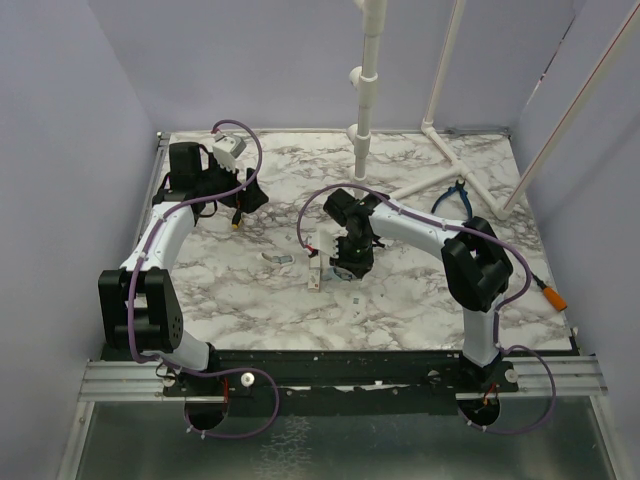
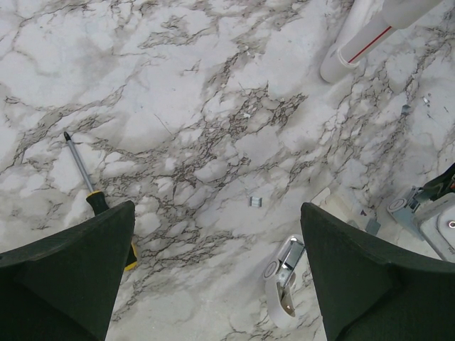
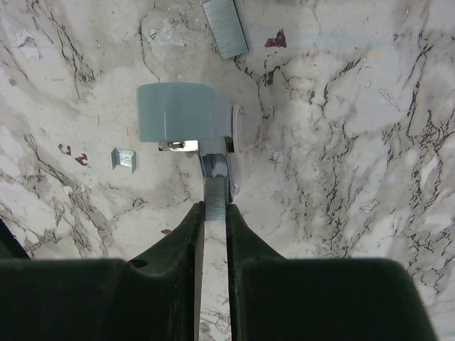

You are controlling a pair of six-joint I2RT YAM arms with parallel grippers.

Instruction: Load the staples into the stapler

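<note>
A pale blue-grey stapler [image 3: 183,112] lies on the marble table in the right wrist view, its metal channel pointing down toward my right gripper, whose fingertips are shut on a strip of staples [image 3: 215,195] at the end of that channel; whether the strip sits inside it cannot be told. Another staple strip [image 3: 225,27] and a short staple piece [image 3: 124,160] lie nearby. My left gripper hangs open and empty at the back left, above a screwdriver [image 2: 79,163]. A white stapler-like object [image 2: 281,284] lies right of it.
White pipes [image 1: 365,90] stand at the back and right. Blue-handled pliers [image 1: 450,195] and an orange-handled tool [image 1: 553,295] lie on the right. The table [image 1: 250,310] has clear room at front left.
</note>
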